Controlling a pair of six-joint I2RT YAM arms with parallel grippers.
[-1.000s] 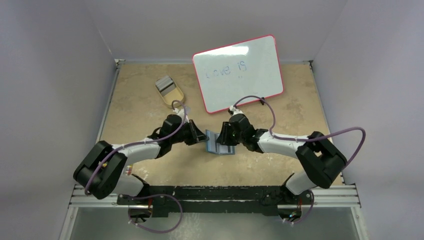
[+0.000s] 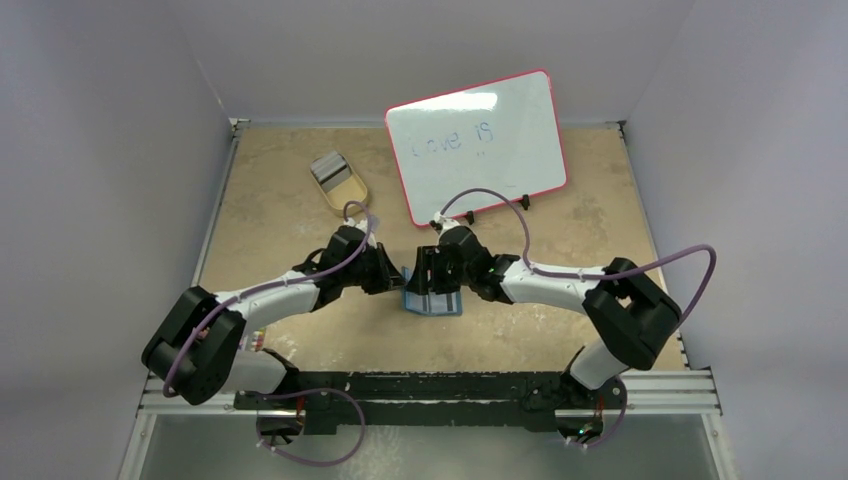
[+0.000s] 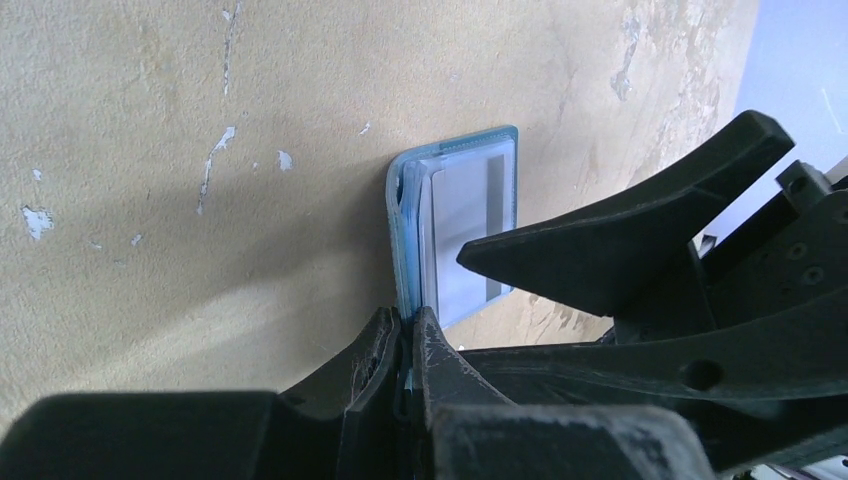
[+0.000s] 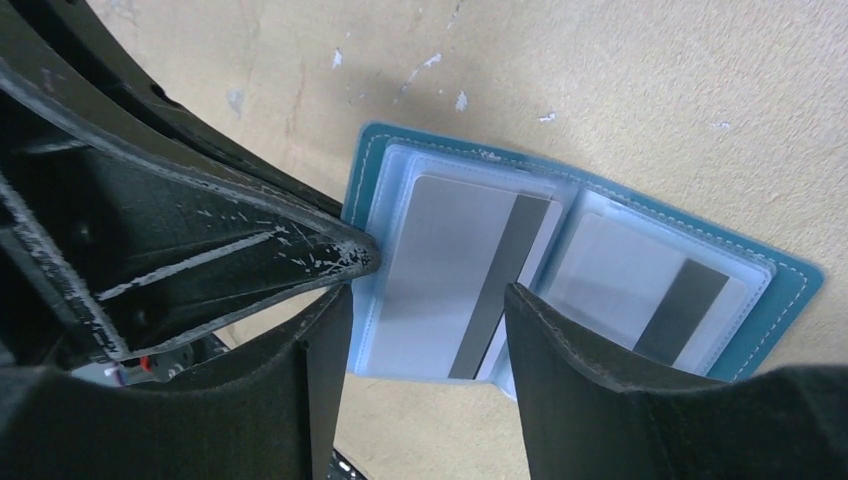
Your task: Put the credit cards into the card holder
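A blue card holder lies open near the table's middle, with cards in its clear sleeves, each showing a dark stripe. My left gripper is shut on the holder's left edge. My right gripper is open over the holder, its fingers apart with nothing held between them; in the left wrist view its dark body covers part of the holder's right side. In the top view both grippers partly hide the holder.
A tan tray with grey cards stands at the back left. A whiteboard with writing stands at the back. The table is clear at the right and front.
Over the last second the holder and my left gripper have shifted slightly left. My right gripper moved left over the holder.
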